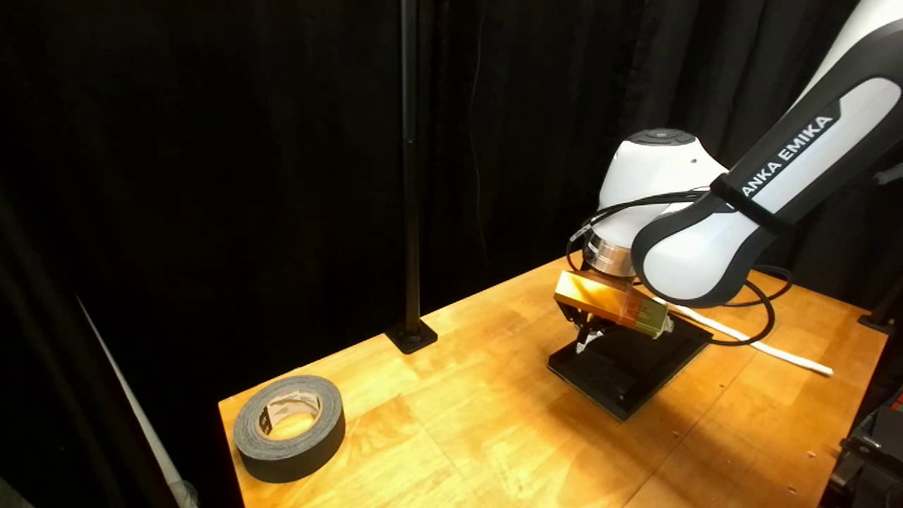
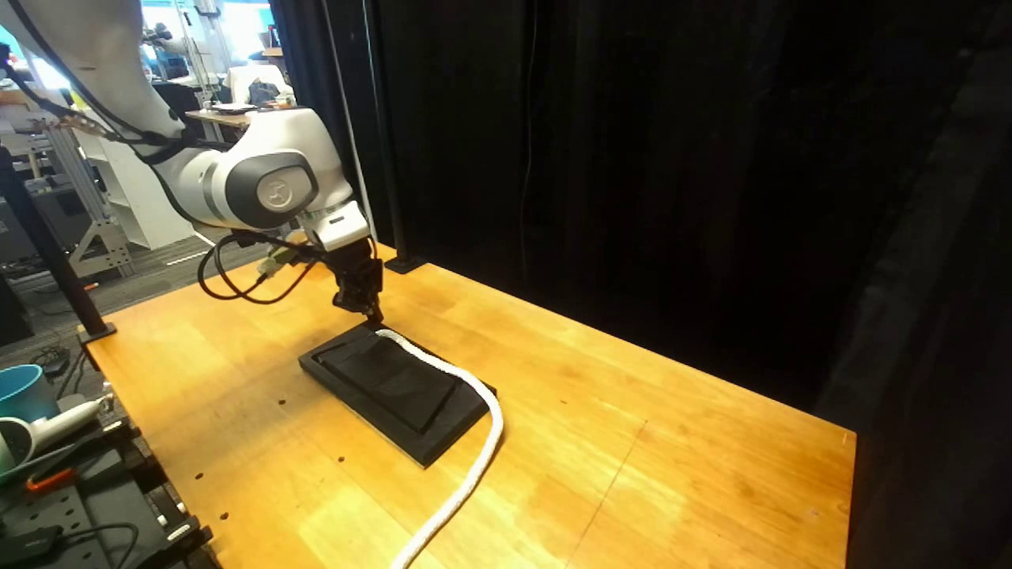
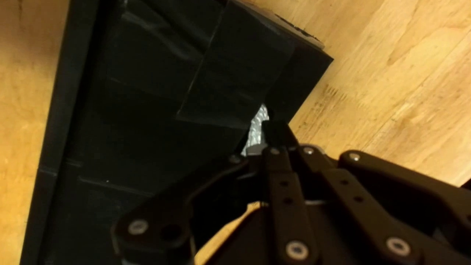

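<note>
A white rope (image 2: 489,446) runs over the wooden table, and its end lies up on a flat black board (image 2: 360,403) beneath my gripper (image 2: 375,317). In the wrist view the gripper is shut at the board's edge. A pale, shiny piece, apparently the rope end (image 3: 259,120), shows right beside the fingertips; whether any of it sits between them cannot be told. Exterior view 1 has the gripper over the far left part of the black board (image 1: 622,392), with the rope (image 1: 749,339) trailing off behind the arm.
A grey roll of tape (image 1: 292,436) rests at the table's left end in exterior view 1. A black post (image 1: 411,326) stands along the curtained edge. Bare table (image 2: 664,446) stretches wide beyond the rope in exterior view 2.
</note>
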